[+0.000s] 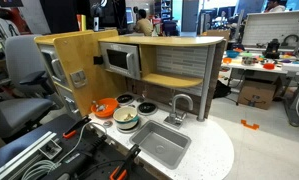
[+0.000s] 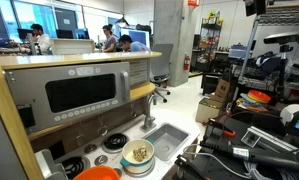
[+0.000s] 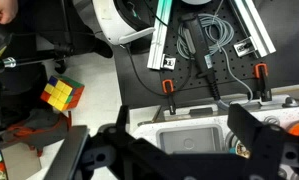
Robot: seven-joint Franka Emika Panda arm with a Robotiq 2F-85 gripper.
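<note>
In the wrist view my gripper looks down from above, its two dark fingers spread wide apart. Nothing shows between them except the counter edge and the grey sink (image 3: 189, 138) below. A stack of pale green bowls or pots (image 2: 139, 153) stands on the play-kitchen counter, close to an orange bowl (image 2: 97, 173). The same stack (image 1: 126, 117) sits left of the sink (image 1: 163, 145) in the first exterior view, with the orange bowl (image 1: 106, 107) behind it. What the stack contains is too small to tell.
A chrome faucet (image 1: 178, 109) rises behind the sink. Black stove burners (image 1: 147, 107) lie beneath the silver microwave (image 1: 120, 60) and wooden shelf (image 1: 174, 40). White counter (image 1: 211, 150) is free right of the sink. A coiled cable (image 3: 214, 35) lies on the black robot table.
</note>
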